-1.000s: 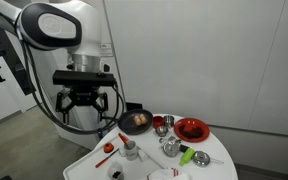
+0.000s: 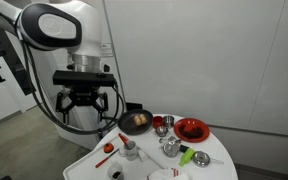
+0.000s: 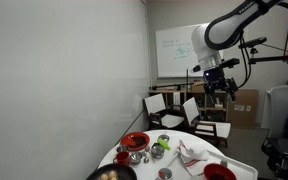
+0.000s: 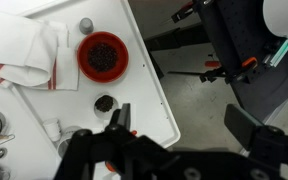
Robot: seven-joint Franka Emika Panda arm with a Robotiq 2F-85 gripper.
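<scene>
My gripper (image 2: 84, 108) hangs high over the near left side of the round white table, clear of everything on it. In the wrist view its two dark fingers stand wide apart, and only the table's edge and the floor show between them. Below lie a red bowl (image 4: 103, 57) with dark contents, a white towel (image 4: 26, 52) with red marks and a small cup (image 4: 106, 103) with dark contents. Farther back on the table are a black pan (image 2: 136, 123) holding brownish pieces and a red plate (image 2: 191, 129) with something dark on it.
Metal pots (image 2: 170, 147), a green item (image 2: 187, 157) and a small red cup crowd the middle of the table. A white tray (image 4: 156, 84) lies beneath the bowl. A white wall (image 2: 204, 55) rises behind the table, while open floor (image 4: 209, 108) lies beside it.
</scene>
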